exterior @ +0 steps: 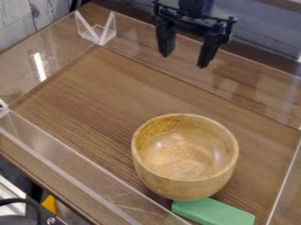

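My black gripper (188,48) hangs at the top centre over the wooden tray floor, open, with nothing between its two fingers. Below it, in the lower middle, sits a large tan bowl (185,160), empty. A green block (214,214) lies at the bottom right, beside the bowl and partly cut off by the frame's edge.
The wooden tray floor (94,101) is mostly bare on the left and centre. Clear walls border it; a clear plastic piece (97,29) stands at the top left. Cables and a small yellow item lie outside at bottom left.
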